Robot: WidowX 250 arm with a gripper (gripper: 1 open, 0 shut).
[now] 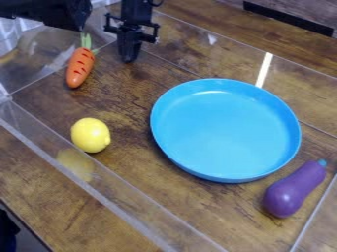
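My black gripper (pixel 130 47) is at the top of the view, its tip low near the wooden surface, shut, with nothing visible between its fingers. An orange carrot (pixel 81 67) with a green top lies to its left, apart from it. A yellow lemon (pixel 90 135) rests at the lower left, a large blue plate (pixel 224 131) is right of centre, and a purple eggplant (pixel 293 192) lies at the lower right.
Dark arm parts fill the top left corner. Clear plastic edges run along the left and bottom. Bare wood (pixel 231 44) stretches behind the plate and between carrot and plate.
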